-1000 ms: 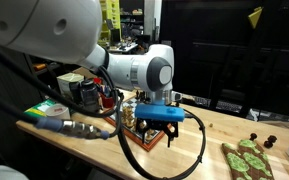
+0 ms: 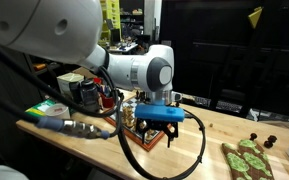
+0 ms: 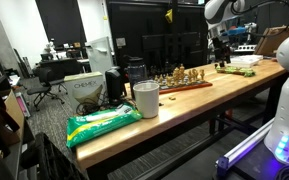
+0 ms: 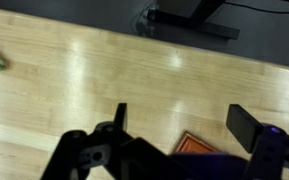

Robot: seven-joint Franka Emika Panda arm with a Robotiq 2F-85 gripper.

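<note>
My gripper stands open above the wooden table, its black fingers wide apart in the wrist view and nothing between them. Just below and between them, a reddish-brown board corner [image 4: 192,145] shows at the bottom. In exterior view 1 the gripper [image 2: 167,138] hangs over the table, right of a chessboard crowded with pieces [image 2: 134,125], which the arm partly hides. Those tan chess pieces [image 3: 174,78] stand mid-table in exterior view 2. A green and brown checked board [image 2: 248,160] lies farther right.
Small dark pieces [image 2: 270,141] stand near the checked board. Along the table in exterior view 2 are a green bag [image 3: 106,122], a white container [image 3: 147,99] and a dark canister [image 3: 136,70]. Bare wood [image 4: 74,85] fills much of the wrist view; the table edge runs across its top.
</note>
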